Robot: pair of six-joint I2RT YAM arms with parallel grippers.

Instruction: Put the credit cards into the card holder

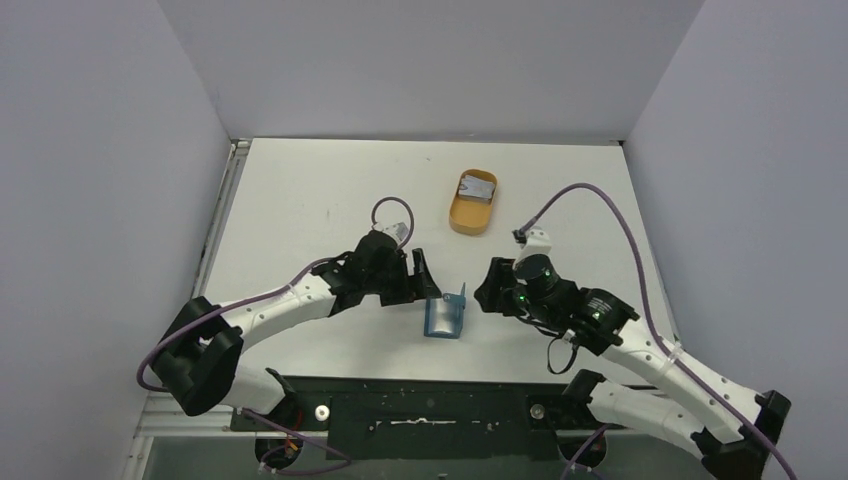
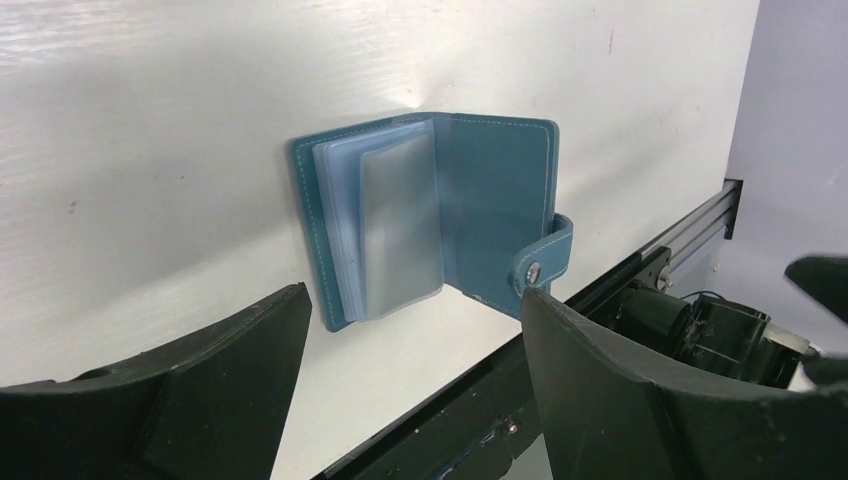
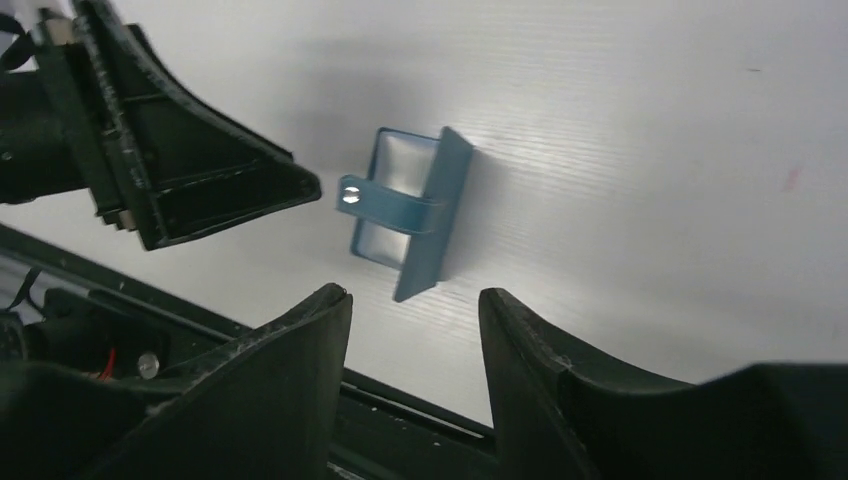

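The blue card holder [image 1: 441, 319] lies near the table's front middle, its cover standing up on the right side. Seen from the left wrist, clear sleeves [image 2: 402, 220] fill the holder's left half, and the strap with a snap button [image 2: 545, 255] hangs off the raised cover. My left gripper stands part open just to the holder's left and above it, nothing between its fingers. To the right, my right gripper is apart from the holder, also open and empty. The grey cards [image 1: 476, 188] rest in the orange tray [image 1: 468, 216] farther back.
Behind the holder the white table [image 1: 320, 190] is mostly bare. A dark front rail [image 1: 420, 410] runs below the table edge, and walls close in the sides and back. Both arms are close to each other around the holder.
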